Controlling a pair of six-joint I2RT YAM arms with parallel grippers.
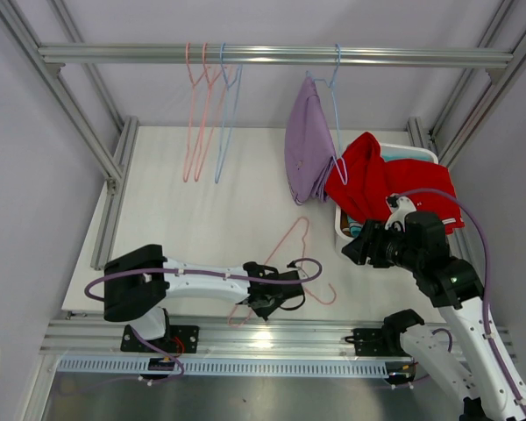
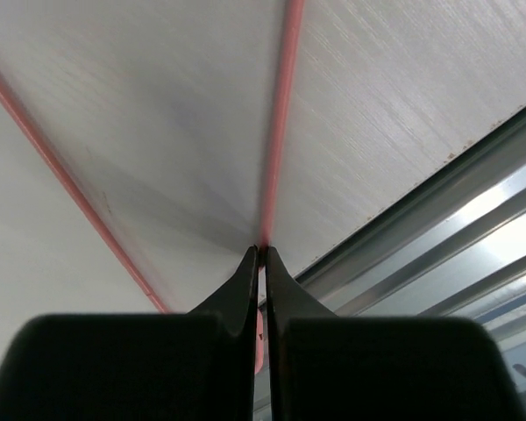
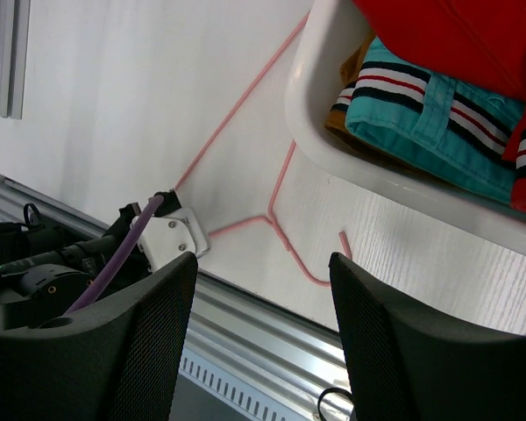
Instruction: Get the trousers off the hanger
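Purple trousers point(image 1: 307, 140) hang on a blue hanger point(image 1: 340, 167) from the rail. A pink hanger point(image 1: 283, 237) lies on the board near the front. Over it my left gripper point(image 1: 265, 309) is lowered, its fingertips shut at the hanger's bar, seen close in the left wrist view point(image 2: 263, 256); whether the bar is held between them is unclear. My right gripper point(image 1: 359, 244) hovers at the front of the white bin, its fingers apart with nothing between them, as the right wrist view shows.
The white bin point(image 3: 307, 132) holds red, teal and brown clothes at the right. Several empty pink and blue hangers point(image 1: 202, 132) hang left on the rail point(image 1: 131, 53). The board's left and middle are clear. Metal profiles run along the front edge.
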